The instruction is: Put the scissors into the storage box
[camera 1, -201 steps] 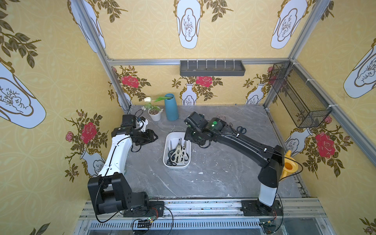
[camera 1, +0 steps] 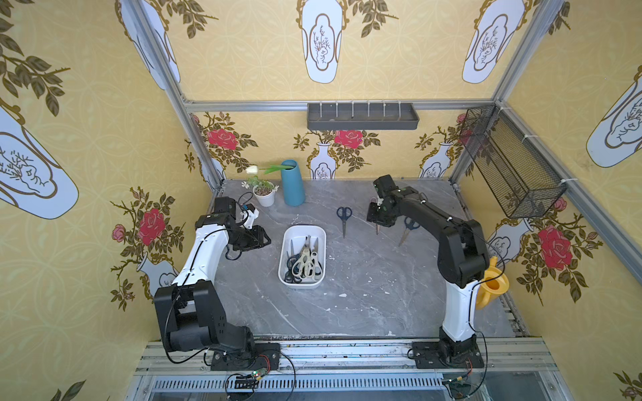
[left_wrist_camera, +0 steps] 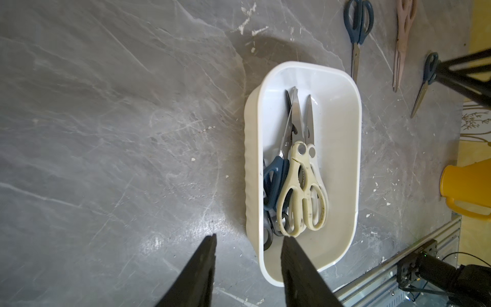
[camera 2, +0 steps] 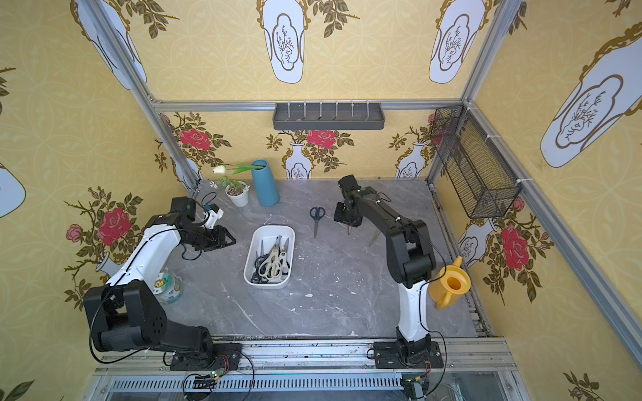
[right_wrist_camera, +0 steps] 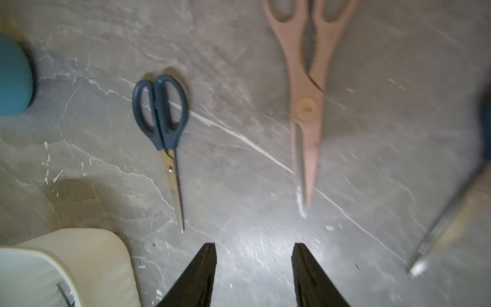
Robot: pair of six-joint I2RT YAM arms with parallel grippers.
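Note:
The white storage box (left_wrist_camera: 357, 204) holds several scissors, a cream-handled pair (left_wrist_camera: 301, 168) on top and blue-handled ones (left_wrist_camera: 276, 176) beside it. On the table to its right lie three loose pairs: blue scissors (right_wrist_camera: 170, 140), pink scissors (right_wrist_camera: 307, 92), and dark-blue scissors (camera 1: 411, 224) farthest right. My right gripper is open above the table near the pink pair's blades, with nothing between its fingers; in the top left view the arm hides most of that pair. Left of the box, my left gripper hovers open and empty.
A blue vase (camera 1: 293, 187) and a small potted plant (camera 1: 264, 195) stand at the back left. The yellow watering can (camera 1: 491, 284) is at the right edge. A mesh basket (camera 1: 515, 160) hangs on the right wall. The front-middle table is free.
My right gripper was beside the box's right rim a second ago. Now it has come right over the pink pair. The left arm has shifted only slightly.

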